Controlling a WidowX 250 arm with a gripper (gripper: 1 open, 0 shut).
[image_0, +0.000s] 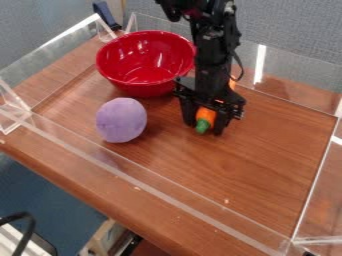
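Observation:
My black gripper (210, 110) hangs low over the wooden table (247, 175), around an orange carrot-like object with a green end (205, 123). Its fingers hide much of that object, so I cannot tell whether they are shut on it. A red bowl (142, 62) sits at the back left, just left of the gripper. A purple ball (120, 119) rests on the table in front of the bowl, apart from the gripper.
Clear low walls (319, 190) border the table on several sides. The front and right of the tabletop are bare. A grey partition stands behind.

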